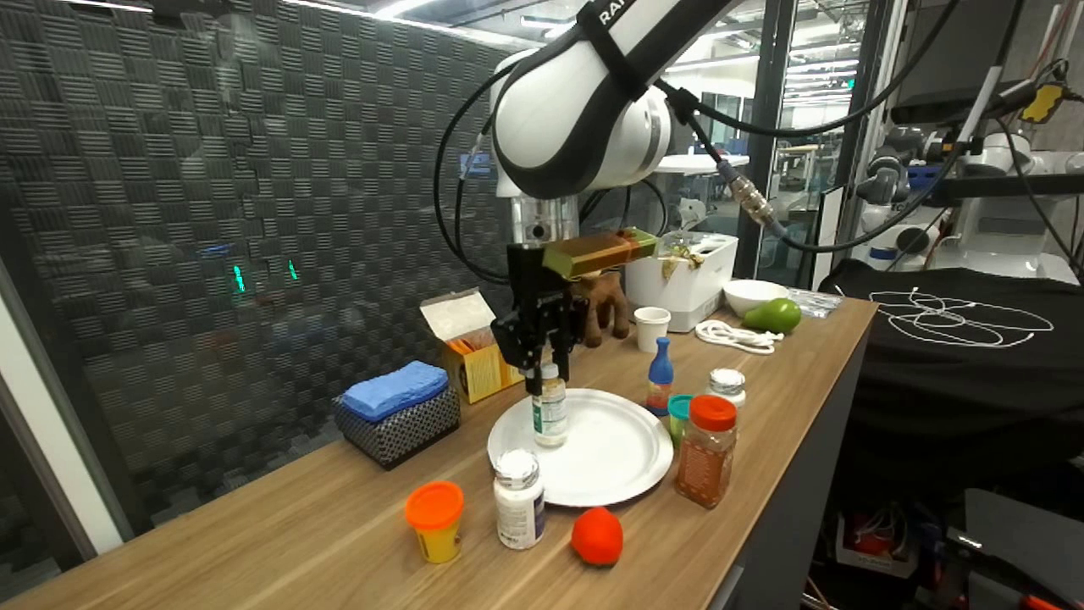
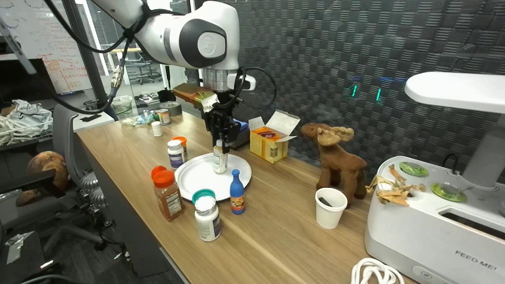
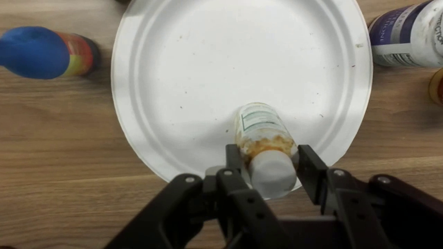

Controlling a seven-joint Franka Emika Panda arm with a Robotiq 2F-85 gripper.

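A clear bottle with a white cap and a green-and-white label (image 1: 550, 415) stands nearly upright at the plate's back part, its base at or just over the surface. My gripper is shut on this bottle, one finger on each side just below the cap. Brown residue marks the bottle (image 3: 259, 128) under its cap in the wrist view. Beneath it lies the round white plate (image 2: 194, 177), otherwise bare but for small specks. Whether the base fully rests on the plate I cannot tell.
Around the plate stand a blue bottle (image 2: 237, 193), a red-lidded jar (image 1: 707, 457), white pill bottles (image 1: 519, 505) (image 2: 207, 220), an orange-lidded tub (image 1: 436, 518) and a red object (image 1: 596, 535). Behind are a yellow box (image 2: 268, 144) and a basket (image 1: 398, 422). The counter's front left is clear.
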